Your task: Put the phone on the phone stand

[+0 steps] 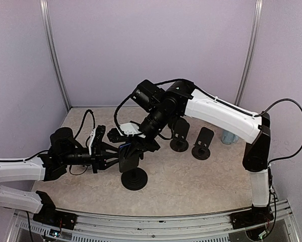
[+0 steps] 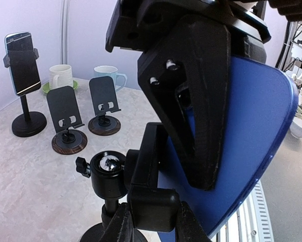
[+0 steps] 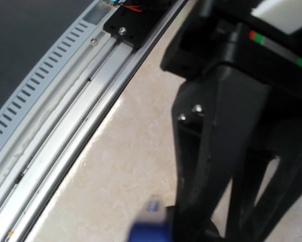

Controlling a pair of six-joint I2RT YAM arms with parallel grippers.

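A blue phone [image 2: 251,116] is upright at the black round-based stand [image 1: 134,179], whose ball joint [image 2: 109,174] shows in the left wrist view. My right gripper [image 1: 138,146] is shut on the phone from above; in the right wrist view its black body fills the right side, with a blurred blue edge [image 3: 149,231] below. My left gripper [image 1: 113,155] is at the stand's holder from the left, its fingers close around the clamp; how far they are closed is unclear.
Two folding stands [image 2: 65,116], a stand holding another phone [image 2: 22,65], a white mug [image 2: 60,75] and a light-blue mug [image 1: 229,136] stand at the back. The table's front and right are clear.
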